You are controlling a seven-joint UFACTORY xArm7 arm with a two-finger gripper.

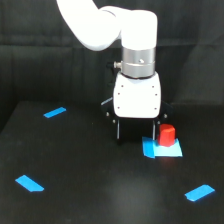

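Observation:
A red block (pixel 167 135) sits on the back part of a light blue patch (pixel 168 151), right of the middle of the dark table. My gripper (pixel 136 129) hangs to the left of the block, its dark fingers spread wide and nothing visible between them. The right finger (pixel 155 129) is close beside the block's left side; whether they touch, I cannot tell. The left finger (pixel 118 130) stands over bare table.
Blue tape strips lie at the back left (pixel 55 112), front left (pixel 29 184) and front right (pixel 200 192). A dark curtain (pixel 40 50) hangs behind the table. The front and left of the table are otherwise bare.

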